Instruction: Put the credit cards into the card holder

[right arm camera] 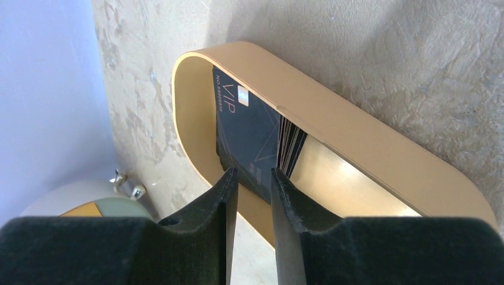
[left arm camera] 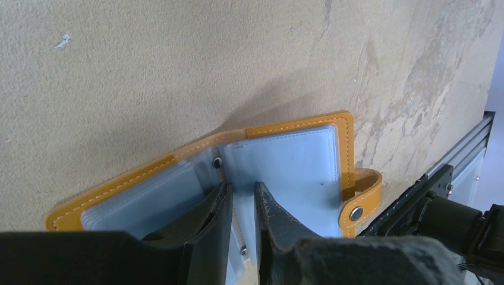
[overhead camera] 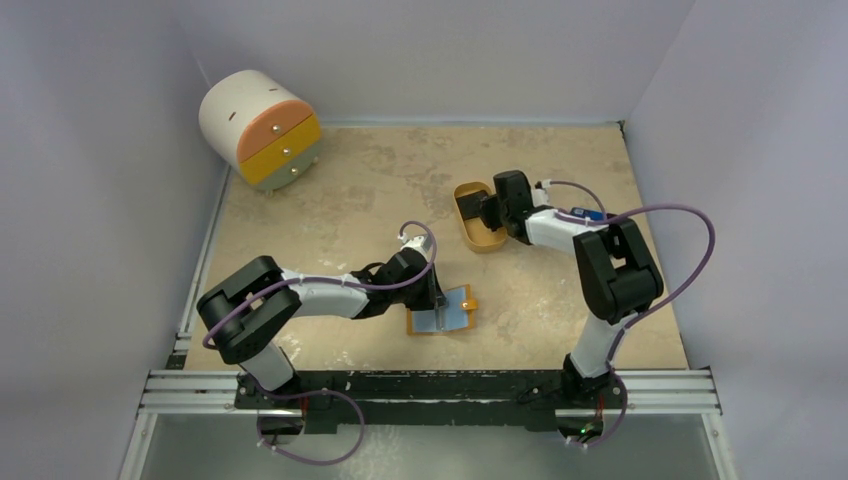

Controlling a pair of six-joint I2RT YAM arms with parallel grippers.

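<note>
The card holder (overhead camera: 456,310) lies spread on the table in front of the robot, tan-edged with pale blue sleeves, its snap strap (left arm camera: 364,202) on the right. Over its middle spine stands my left gripper, fingers a little apart and nothing seen between them. Black credit cards (right arm camera: 246,124), the top one marked VIP, lean stacked at the far end of a tan oval tray (overhead camera: 483,243). My right gripper is part open above that tray, its tips near the stack's lower edge. No card shows between the right fingers; whether they touch the stack I cannot tell.
A blue item (overhead camera: 588,213) lies behind the right arm, partly hidden by it. At the back left stands a white drum-shaped cabinet (overhead camera: 245,115) with coloured drawers. The table between cabinet and tray is bare.
</note>
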